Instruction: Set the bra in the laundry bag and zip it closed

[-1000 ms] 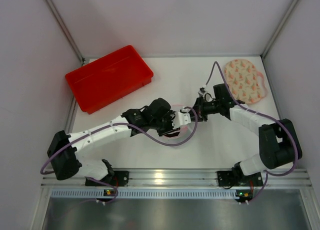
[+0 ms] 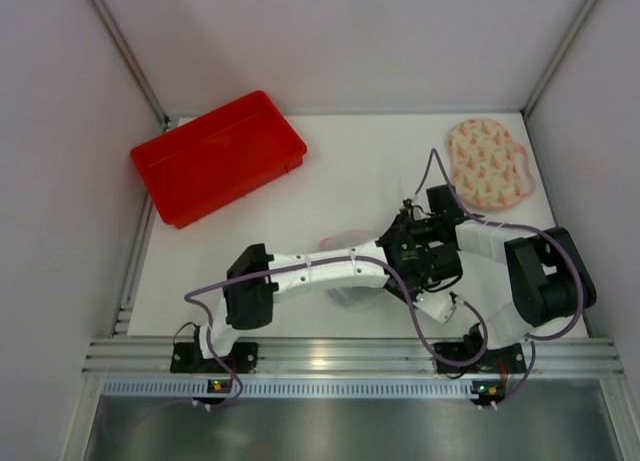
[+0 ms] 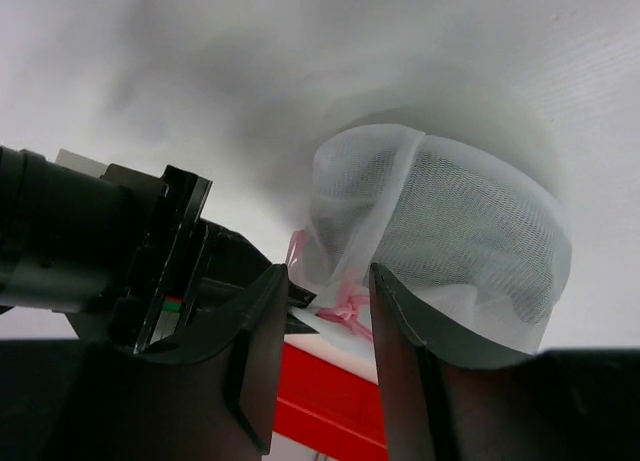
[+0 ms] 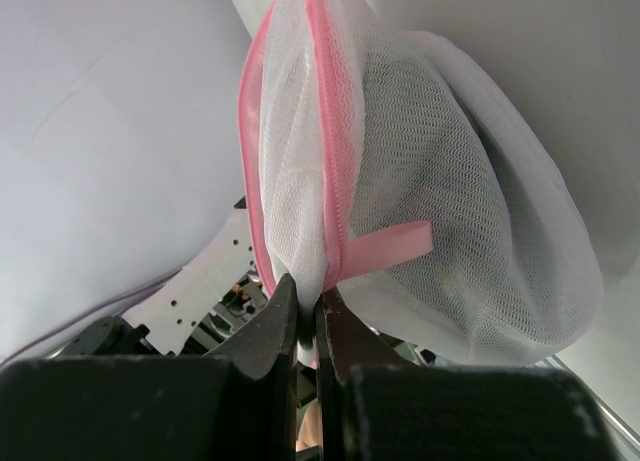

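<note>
The white mesh laundry bag (image 2: 352, 297) lies at the front middle of the table, partly covered by the left arm. Its pink zipper (image 4: 330, 111) runs up the right wrist view, with a pink tab (image 4: 390, 248) sticking out near the fingertips. My right gripper is shut on the bag's edge by that zipper end. Open, my left gripper reaches across to the right, its fingers on either side of some pink trim (image 3: 346, 309) in its own view; contact cannot be told. No bra can be made out.
An empty-looking red bin (image 2: 218, 161) stands at the back left. At the back right lies a patterned pink-edged piece (image 2: 488, 161). The two arms crowd together at the front right; the back middle of the table is clear.
My left arm has swept to the right across the bag and now overlaps the right arm's end. The right arm has shifted only slightly.
</note>
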